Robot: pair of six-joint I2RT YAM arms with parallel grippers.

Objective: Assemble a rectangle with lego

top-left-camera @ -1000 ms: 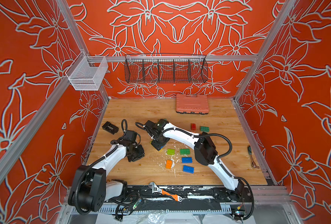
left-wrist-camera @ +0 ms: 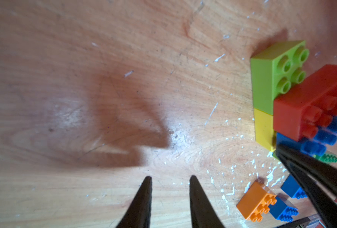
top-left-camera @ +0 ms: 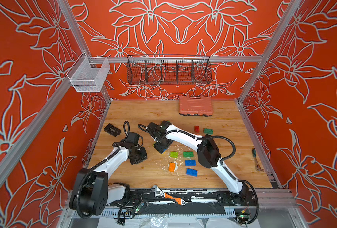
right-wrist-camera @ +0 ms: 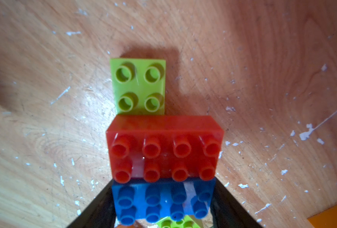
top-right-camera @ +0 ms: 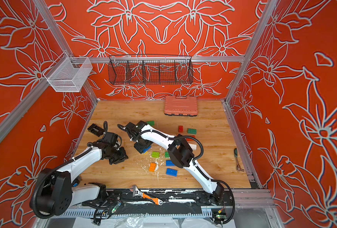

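In the right wrist view, a red brick (right-wrist-camera: 164, 148) lies against a blue brick (right-wrist-camera: 164, 197), studs facing the camera, with a lime-green brick (right-wrist-camera: 140, 85) beyond. My right gripper is open, its fingers on either side of the blue brick. From the side, the left wrist view shows the lime brick (left-wrist-camera: 269, 72) end to end with a yellow brick (left-wrist-camera: 264, 129), the red brick (left-wrist-camera: 309, 102) on top of them. How these bricks join is partly hidden. To the left, my left gripper hangs open over bare wood, nothing between its fingers.
Loose bricks lie nearby: orange (top-left-camera: 172, 166), lime (top-left-camera: 173, 154), green (top-left-camera: 188, 153), blue (top-left-camera: 190, 162) and another blue (top-left-camera: 191, 172). A red case (top-left-camera: 195, 105) stands at the back, a black part (top-left-camera: 112, 130) at left. The far-left tabletop has a black part on it.
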